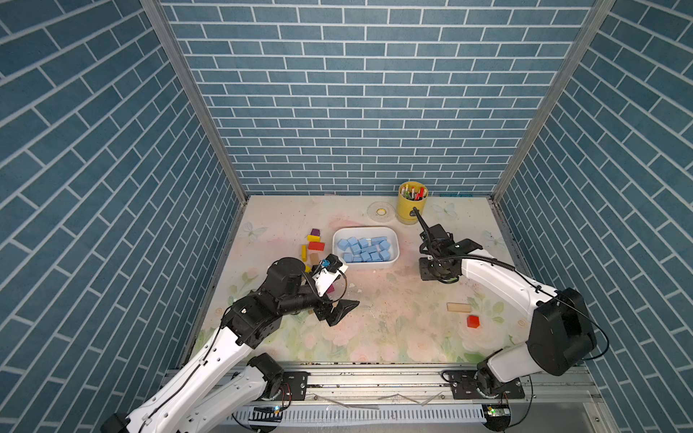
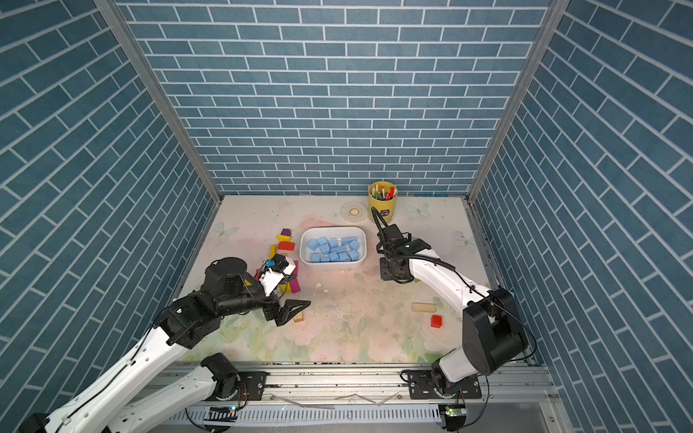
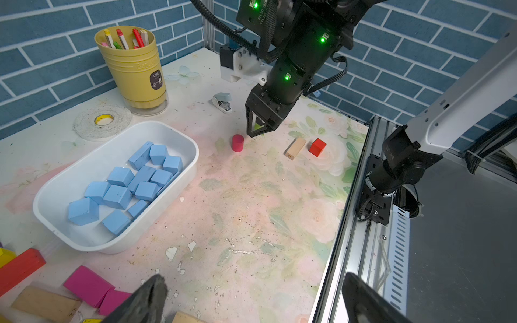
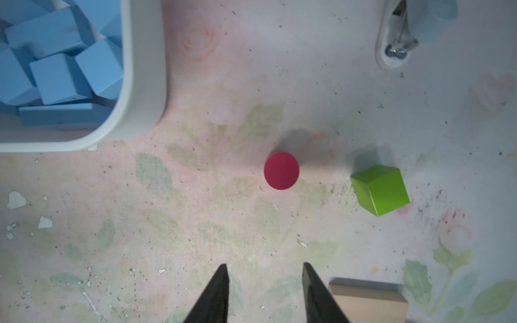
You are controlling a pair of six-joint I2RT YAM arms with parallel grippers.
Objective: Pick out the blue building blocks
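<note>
A white tray (image 3: 115, 245) behind the table's middle holds several light-blue blocks (image 3: 143, 177). My right gripper is to the right of the tray, its fingers (image 4: 219, 293) apart with bare table between them. In the left wrist view a small light-blue patch (image 3: 316, 93) shows near the right wall, behind the right arm; whether it is a block I cannot tell. My left gripper stands open above the front left, nothing between its fingers.
A crimson cylinder (image 4: 281, 170), a green block (image 4: 380, 190), a wooden block (image 3: 295, 148) and a red block (image 3: 317, 146) lie to the right. More blocks crowd the left. A yellow pen holder (image 3: 134, 75) and a stapler (image 3: 222, 103) stand farther back. The centre is clear.
</note>
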